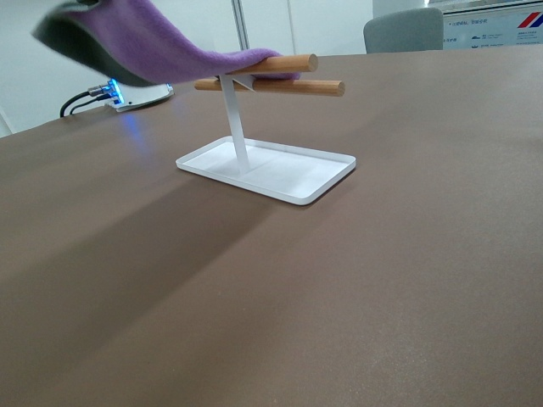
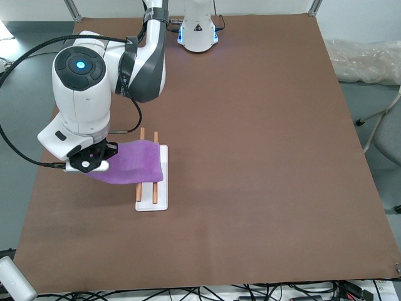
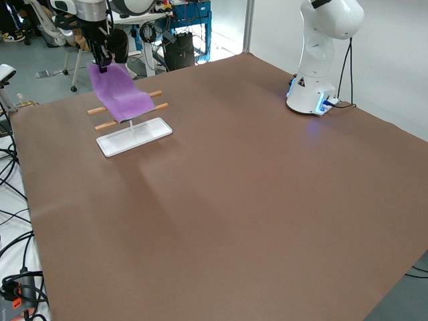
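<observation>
A purple cloth [image 2: 131,163] [image 1: 178,42] [image 3: 120,90] is draped over a white stand with two wooden bars [image 2: 155,194] [image 1: 297,87] [image 3: 160,107] on a white tray [image 2: 160,204] [image 1: 288,174] [image 3: 134,137]. My gripper [image 3: 101,65] is at the cloth's upper end, which is raised; in the left view the arm's wrist hides it. The cloth seems to hang from the gripper, but whether its fingers are shut is unclear.
My white base [image 2: 197,34] [image 3: 314,93] stands at the far edge of the brown table [image 2: 250,157]. Cables run along the near edge. The table is clear right of the stand in the left view.
</observation>
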